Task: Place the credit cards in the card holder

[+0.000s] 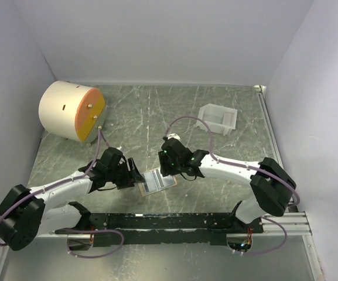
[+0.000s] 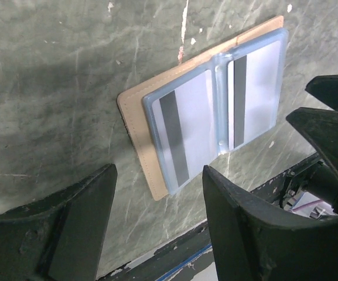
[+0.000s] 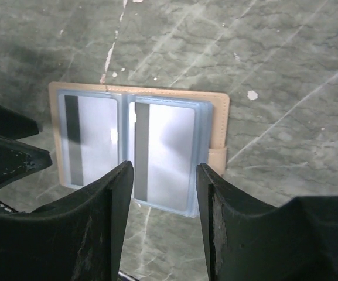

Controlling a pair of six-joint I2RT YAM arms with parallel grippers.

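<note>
The card holder (image 1: 143, 190) lies spread out on the table between both arms. Its tan cover (image 3: 218, 124) carries two clear bluish sleeves. A white card with a dark stripe shows in each sleeve: one card (image 2: 197, 111) in the half near my left gripper, the other card (image 3: 170, 143) in the half near my right. My left gripper stands open above the holder's left edge, nothing between its fingers. Open and empty too, my right gripper hovers over the right sleeve. Whether the cards sit fully inside cannot be told.
A translucent box (image 1: 217, 118) with no cards visible in it stands at the back right. At the back left is a large cream cylinder (image 1: 66, 111) with an orange and yellow end. The grey tabletop (image 1: 142, 117) behind the holder is clear.
</note>
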